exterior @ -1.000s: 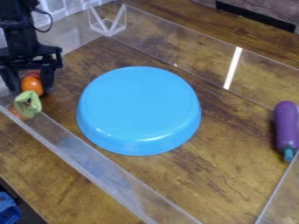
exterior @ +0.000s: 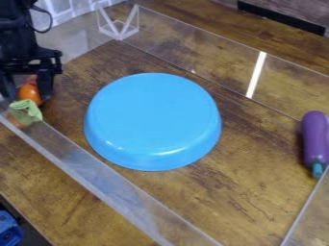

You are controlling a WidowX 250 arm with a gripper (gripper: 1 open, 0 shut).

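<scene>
The black gripper (exterior: 29,77) is at the far left, low over an orange object (exterior: 31,92) with green leafy top (exterior: 25,110), likely a toy carrot, partly hidden by the fingers and the clear tray wall. Whether the fingers are closed on it cannot be made out.
A large upturned blue bowl (exterior: 152,118) fills the middle of the wooden surface. A purple eggplant (exterior: 315,139) lies at the right. Clear tray edges run across the left and right. Bare wood is free behind and right of the bowl.
The gripper and the orange object with its green top have shifted slightly to the left, and less of the orange shows.
</scene>
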